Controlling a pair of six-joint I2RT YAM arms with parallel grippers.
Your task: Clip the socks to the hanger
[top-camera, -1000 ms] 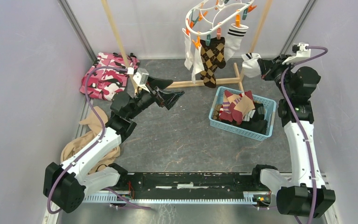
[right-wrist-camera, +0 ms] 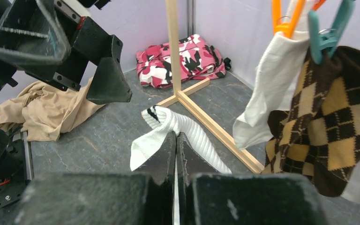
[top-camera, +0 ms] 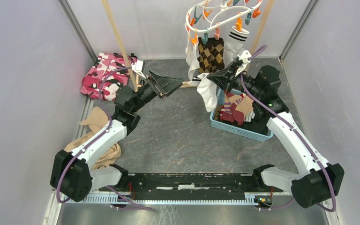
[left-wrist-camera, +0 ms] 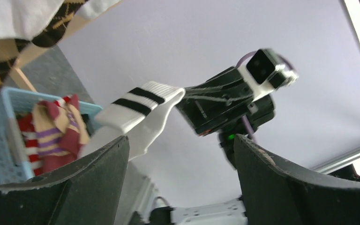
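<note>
A white sock with two black stripes (left-wrist-camera: 138,104) dangles from my right gripper, whose fingers are shut on it; in the top view its white fabric (top-camera: 208,93) hangs in front of the hanger's socks. To the left, my left gripper (top-camera: 166,89) is empty, its fingers spread apart and pointing toward the sock. Above is the white round hanger (top-camera: 189,23) with orange and teal clips (right-wrist-camera: 325,35). A brown argyle sock (top-camera: 211,54) and white socks (right-wrist-camera: 270,84) hang from it.
A blue basket (top-camera: 240,132) with several socks stands below the right arm. The wooden stand (right-wrist-camera: 213,126) rises behind. A pink camouflage bag (top-camera: 104,77) and a tan cloth (top-camera: 96,123) lie at left. The middle floor is clear.
My right gripper has swung left with the white sock, which now overlaps the argyle sock in the top view. The left gripper has turned and shifted slightly, staying open.
</note>
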